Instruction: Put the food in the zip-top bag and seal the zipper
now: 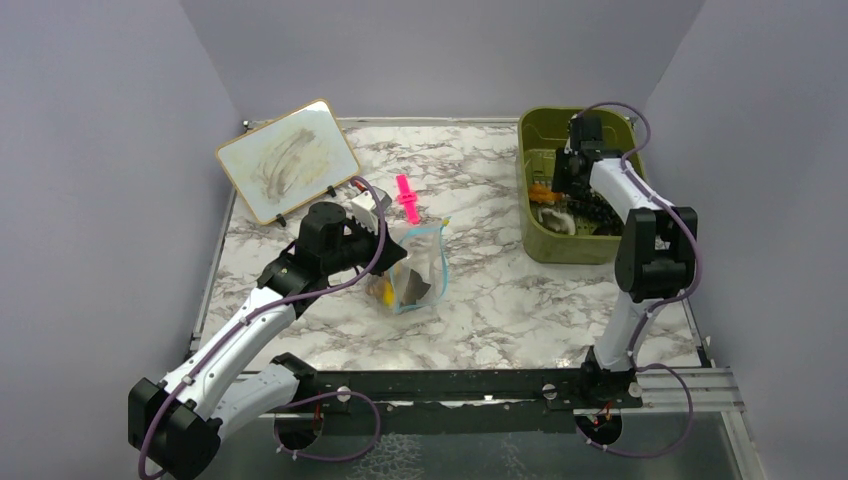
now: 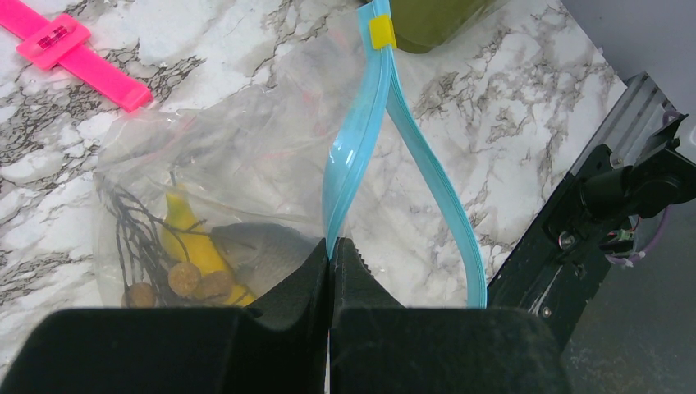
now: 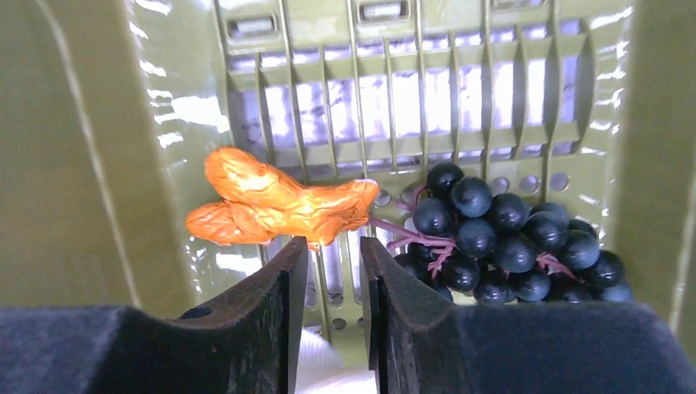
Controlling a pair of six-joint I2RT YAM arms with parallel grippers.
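Observation:
The clear zip bag point(image 2: 246, 148) has a blue zipper strip and a yellow slider point(image 2: 382, 33). Its mouth gapes, and yellow food point(image 2: 193, 238), a grey fish-like item point(image 2: 267, 246) and brown round pieces point(image 2: 185, 279) show inside. My left gripper is shut on the bag's blue edge. Over in the green basket point(image 1: 530, 240), my right gripper stands part open. A pale item point(image 3: 316, 357) appears between its fingers, low in the right wrist view; whether they touch it is unclear. Orange food point(image 3: 279, 201) and dark grapes point(image 3: 513, 238) lie farther off.
A pink strip point(image 1: 406, 197) lies behind the bag, and a framed whiteboard point(image 1: 285, 160) stands at the back left. Bare marble tabletop point(image 1: 490, 300) separates bag and basket. The basket's high walls surround the right gripper.

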